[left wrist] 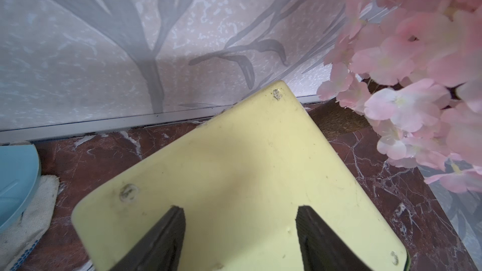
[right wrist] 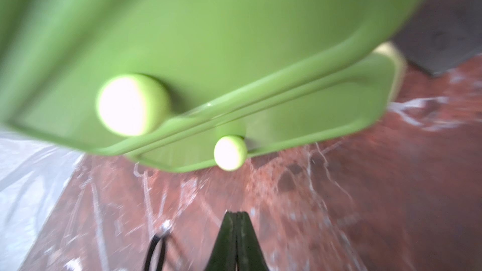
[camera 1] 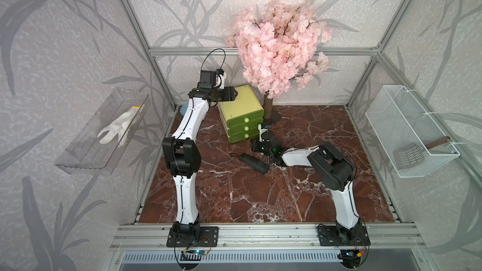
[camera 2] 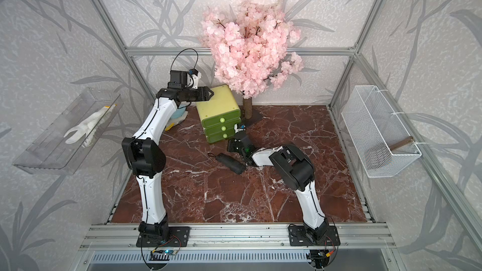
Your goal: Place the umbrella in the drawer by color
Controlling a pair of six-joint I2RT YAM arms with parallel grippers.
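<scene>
A black folded umbrella [camera 1: 254, 163] lies on the marble table in front of the green drawer unit [camera 1: 243, 129], its loop pointing left. No drawer looks pulled out. In the right wrist view, the bottom drawer knob [right wrist: 230, 153] and the larger knob [right wrist: 132, 104] above it are both bare. My right gripper is shut with nothing between its fingers; that bottom knob lies beyond the tips, apart from them. Over the unit's pale yellow top [left wrist: 241, 170], my left gripper stands open and empty.
A pink blossom tree [camera 1: 281, 40] rises behind the unit on the right. A blue item [left wrist: 17, 180] and white cloth sit at its left. Baskets hang on both side walls. Bare table [camera 1: 321, 125] extends right of the unit.
</scene>
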